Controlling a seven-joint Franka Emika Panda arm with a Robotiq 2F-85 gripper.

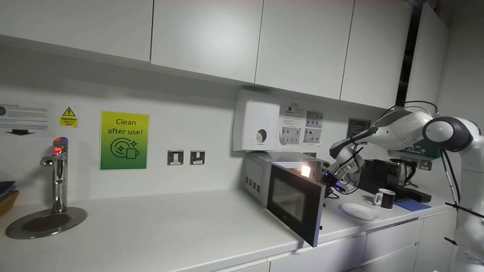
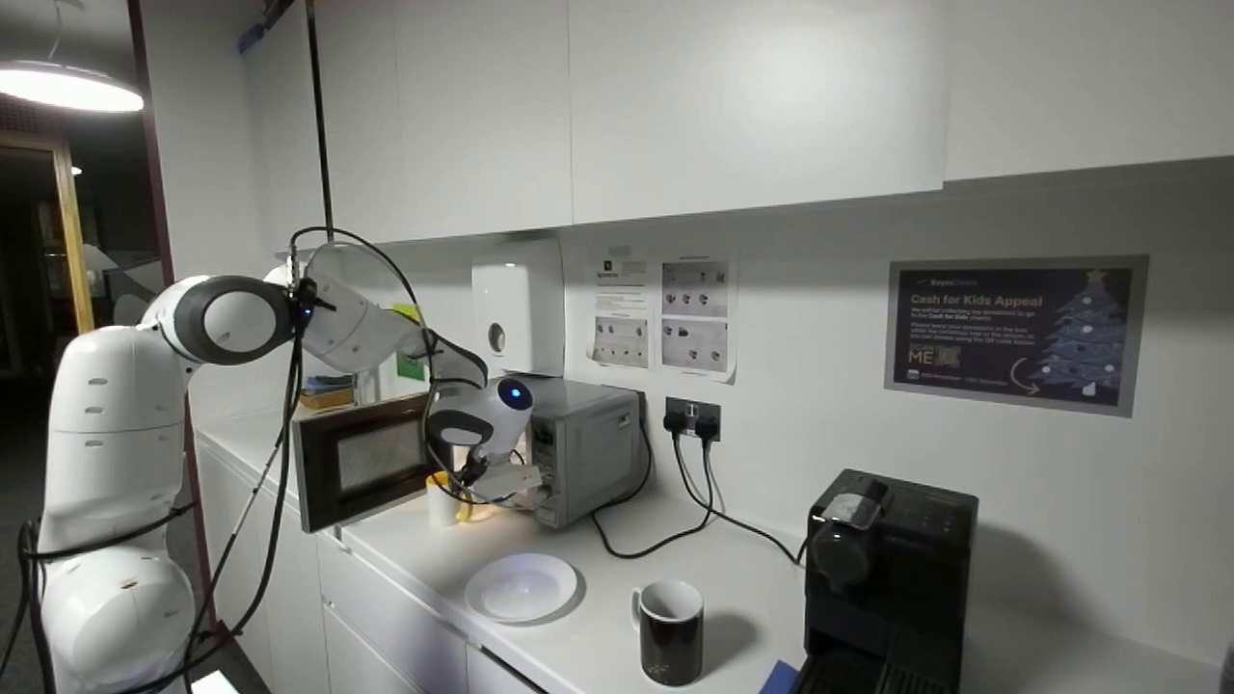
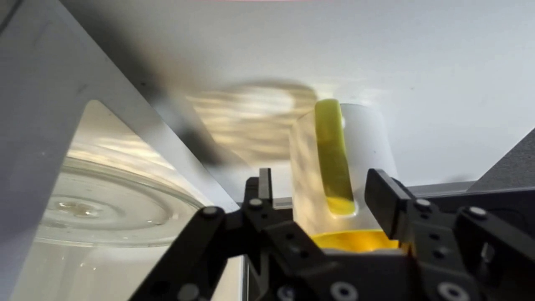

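Observation:
A white mug (image 3: 370, 143) with a yellow handle (image 3: 332, 155) and yellow inside stands on the counter, in front of the microwave (image 2: 590, 445). My gripper is open, its dark fingers on either side of the mug and its handle in the wrist view. Gaps show beside both fingertips, so no grip is visible. The microwave door (image 1: 293, 204) hangs wide open, and the lit cavity holds a glass turntable (image 3: 108, 200). In exterior view 2 the mug (image 2: 442, 503) shows just below the gripper; in exterior view 1 the door hides it.
A white plate (image 2: 522, 588) and a black mug (image 2: 671, 634) sit on the counter nearer the coffee machine (image 2: 885, 567). Power cables (image 2: 648, 553) run along the wall. Left of the microwave, the counter (image 1: 181, 226) is bare up to the tap (image 1: 59, 176).

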